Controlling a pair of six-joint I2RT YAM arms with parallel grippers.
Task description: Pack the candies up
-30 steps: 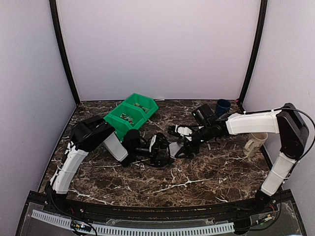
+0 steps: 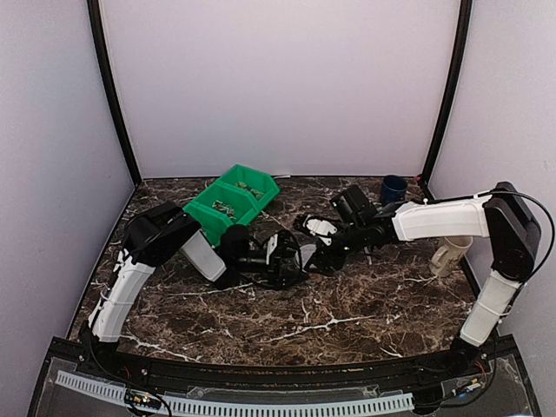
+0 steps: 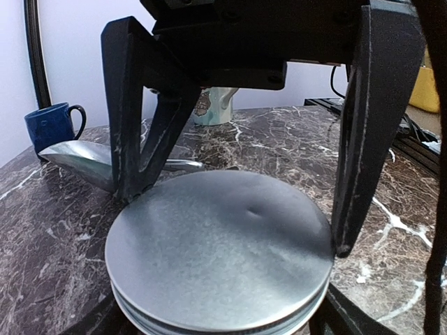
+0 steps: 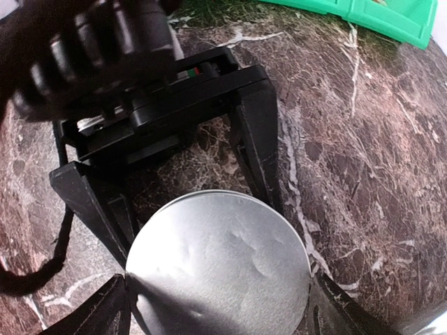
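Note:
A round silver tin (image 2: 307, 254) with a dented flat top sits between the two grippers at mid-table. In the left wrist view, the tin (image 3: 220, 244) fills the lower middle, with the other arm's fingers (image 3: 356, 139) reaching down at its sides. My left gripper (image 2: 293, 261) is open, its fingers spread on either side of the tin. Opposite it, my right gripper (image 2: 319, 249) is open around the tin (image 4: 220, 262) as well. Whether the tin touches the table cannot be told. A green divided tray (image 2: 268, 190) holds small wrapped pieces, likely candies (image 2: 223, 208).
A metal scoop (image 3: 80, 157) lies beyond the tin in the left wrist view. A blue mug (image 2: 393, 188) stands at the back right, a pale mug (image 2: 449, 254) at the right edge. The front of the marbled table (image 2: 261, 326) is bare.
Both grippers have shifted slightly around the tin, the left a little to the right and the right a little to the left. The tray and mugs are unmoved.

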